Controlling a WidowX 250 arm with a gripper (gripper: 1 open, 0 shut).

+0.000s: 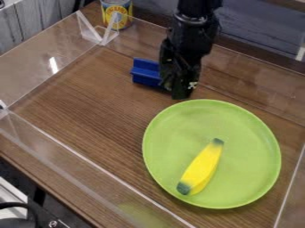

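My black gripper [179,82] is open, low over the table at the upper middle, in front of the right part of a small blue block [145,73], which it partly hides. Whether anything lies between its fingers is hard to see. A yellow banana [204,162] with a grey-green tip lies on a large green plate [251,147] in the lower right.
A can [116,13] stands at the back left, beside a clear plastic piece [93,31]. The wooden table [84,116] is bare on the left and middle. A wall bounds the back; transparent edges run along the left.
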